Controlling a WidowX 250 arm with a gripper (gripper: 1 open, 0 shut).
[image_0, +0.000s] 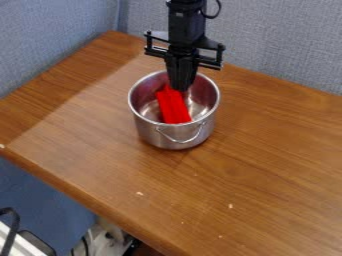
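A shiny metal pot with a wire handle stands on the wooden table, holding a red block that lies inside it. The black gripper is over the back of the pot, just above the red block. Its fingertips are small and dark, and whether they are open or shut is hard to make out.
The wooden table is clear around the pot, with most room to the right and front. Grey padded panels line the back and left. Cables and white hardware show below the front left edge.
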